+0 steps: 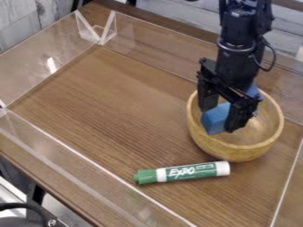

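Observation:
My black gripper [228,99] is lowered into a yellow bowl [232,148] on the right of the wooden table, its fingers open around a blue object [214,119] inside. Whether the fingers touch it is unclear. More blue shows behind the gripper at the bowl's back. A green and white EXPO marker [183,173] lies in front of the bowl.
The table [95,115] is clear on the left and middle. A clear plastic object stands at the back left edge. A dark shape sits at the bottom left corner.

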